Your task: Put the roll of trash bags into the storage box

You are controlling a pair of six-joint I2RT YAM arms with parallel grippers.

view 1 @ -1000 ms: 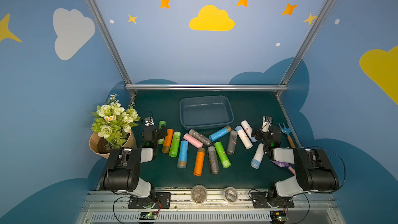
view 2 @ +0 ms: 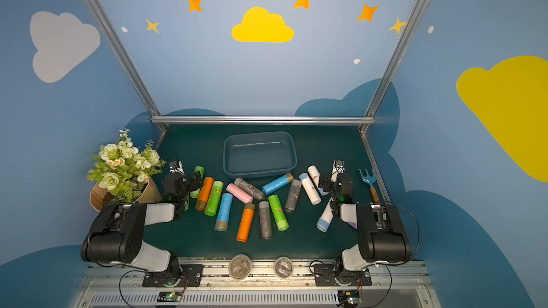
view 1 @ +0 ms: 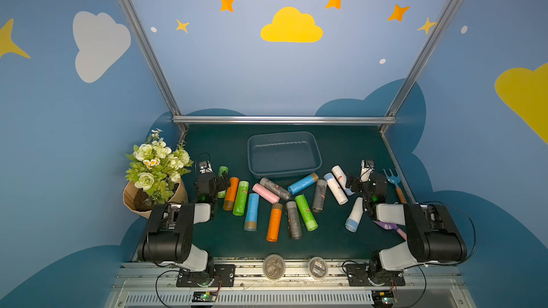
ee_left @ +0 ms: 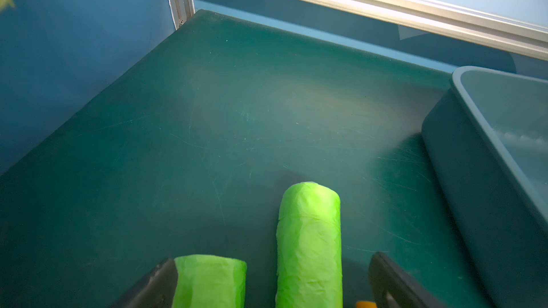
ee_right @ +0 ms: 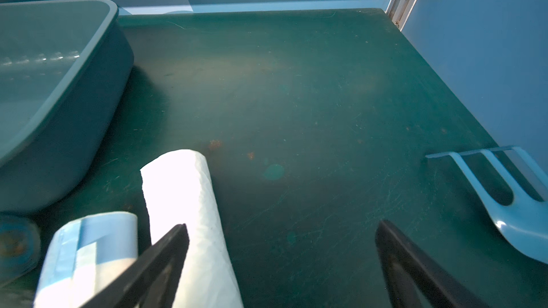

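The blue-grey storage box (view 1: pixel 284 172) stands empty at the back middle of the table. In front of it lie several trash bag rolls, among them an orange roll (view 1: pixel 274 223), a blue roll (view 1: pixel 303 183), a pink roll (view 1: pixel 266 193) and a white roll (view 1: pixel 335 189). At the left, my left gripper is open over two green rolls; the longer green roll (ee_left: pixel 308 245) shows between its fingers without being gripped. My right gripper is also open, with bare table between its fingertips and a white roll (ee_right: pixel 191 216) beside its left finger.
A blue garden fork (ee_right: pixel 513 211) lies by the right wall, and a purple tool (view 1: pixel 388 225) is partly under the right arm. Flowers in a pot (view 1: pixel 149 171) stand at the left. Clear table (view 1: pixel 348 142) flanks the box.
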